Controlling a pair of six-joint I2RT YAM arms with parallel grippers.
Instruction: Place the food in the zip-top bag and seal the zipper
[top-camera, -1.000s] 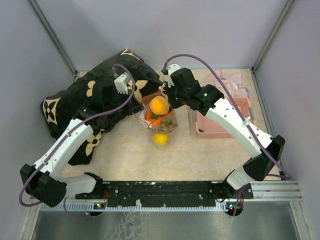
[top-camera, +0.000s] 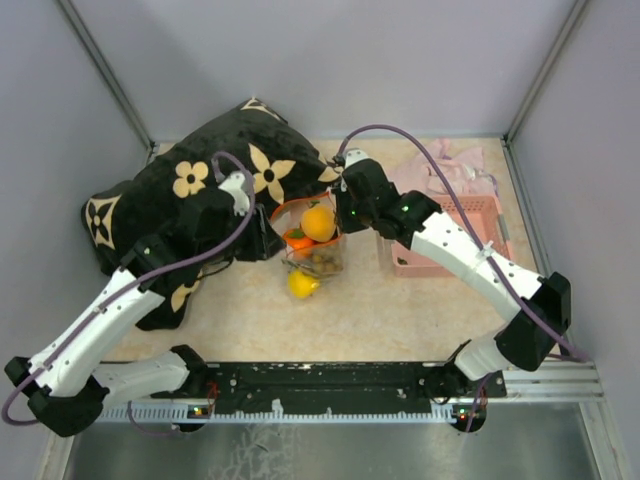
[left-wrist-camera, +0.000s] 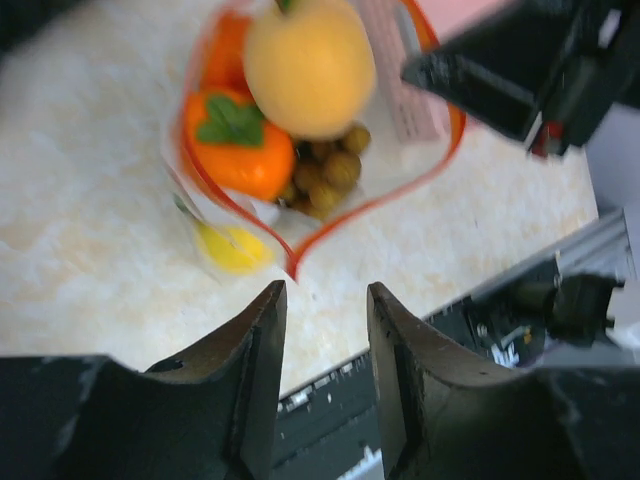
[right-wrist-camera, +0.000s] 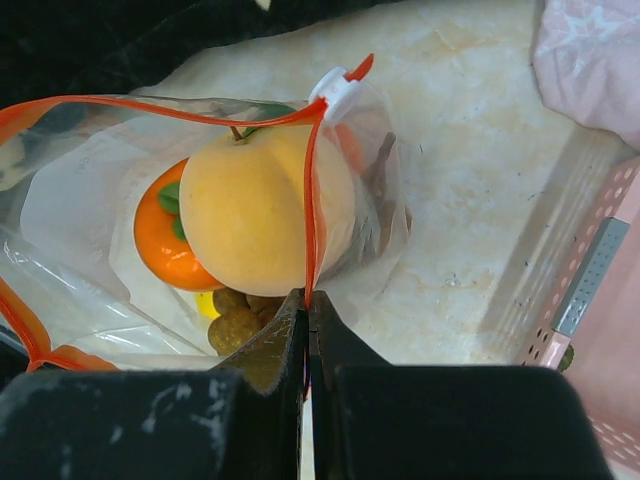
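A clear zip top bag (right-wrist-camera: 90, 220) with an orange zipper rim holds a large yellow-orange fruit (right-wrist-camera: 240, 210), a round orange fruit with a green leafy top and several brown pieces (right-wrist-camera: 235, 328). A yellow item (top-camera: 303, 283) shows at the bag's lower end in the top view. My right gripper is shut on the orange zipper edge at the bag's right side. My left gripper is open just left of the bag in the top view, nothing between its fingers; its view is blurred.
A pink basket (top-camera: 440, 262) stands at the right, with crumpled pink plastic (right-wrist-camera: 590, 60) behind it. A dark flowered cushion (top-camera: 140, 220) lies at the back left. The table front is clear.
The left arm has moved back toward the front left, away from the bag's edge. The right gripper has shifted a little rightward and down since a second ago, and the bag's contents have shifted.
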